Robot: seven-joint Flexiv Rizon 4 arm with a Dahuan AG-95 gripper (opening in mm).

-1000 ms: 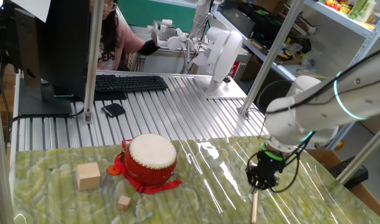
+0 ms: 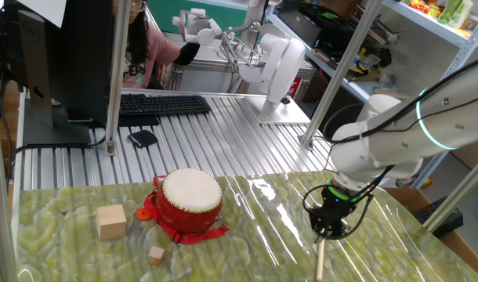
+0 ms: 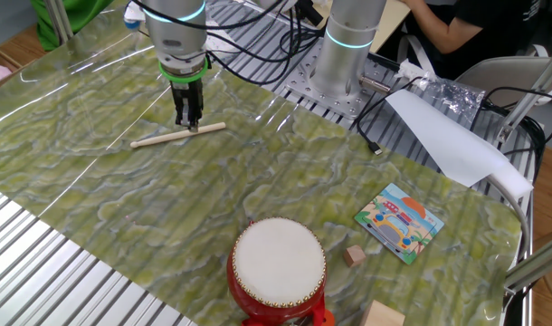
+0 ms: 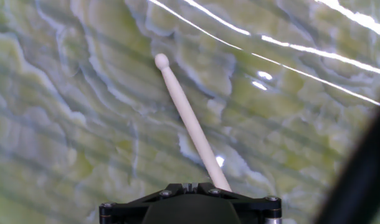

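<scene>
A pale wooden drumstick (image 3: 167,138) lies on the green marbled table cover, with one end pointing toward the drum side. My gripper (image 3: 191,125) is directly over the stick, pointing down, its fingertips at or just above the wood. From the wrist, the stick (image 4: 190,121) runs from its rounded tip down to the right and disappears behind the gripper. The fingers look close together, but whether they grip the stick is hidden. A red drum with a white head (image 2: 192,190) stands well apart from the gripper (image 2: 327,235).
Near the drum lie a larger wooden block (image 2: 111,222), a small wooden cube (image 2: 155,255) and a colourful picture card (image 3: 400,222). Clear table cover separates the stick from the drum. Metal frame posts (image 2: 117,74) rise at the table's edges.
My gripper has shifted only slightly, a little to the left in exterior view 1. The stick, drum and blocks keep their places.
</scene>
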